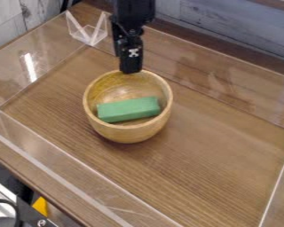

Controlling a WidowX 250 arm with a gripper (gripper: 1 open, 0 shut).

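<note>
A round wooden bowl [129, 129] stands on the wooden table, holding a green rectangular block [128, 109] that lies flat inside it. My black gripper [130, 67] hangs from the top of the view, just above and behind the bowl's back rim, open, with nothing seen between its fingers.
The bare wooden table [216, 160] leaves free room to the right and front. Clear plastic pieces [88, 28] stand at the back left. A wall [227, 27] runs along the back, and a small yellow object [40, 204] lies past the left front edge.
</note>
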